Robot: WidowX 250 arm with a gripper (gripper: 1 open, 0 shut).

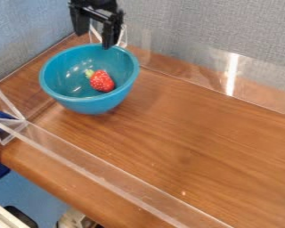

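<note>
A teal bowl (89, 101) stands on the wooden table at the upper left, and a red strawberry (102, 82) with a green top lies inside it. The black gripper (93, 37) hangs above the back of the bowl at the top of the view, its fingers open and apart from the strawberry.
The wooden table (199, 151) is bare to the right and front. Clear plastic walls edge it, with white corner brackets at left and back. Grey padded panels stand behind. A blue object sits at the left edge.
</note>
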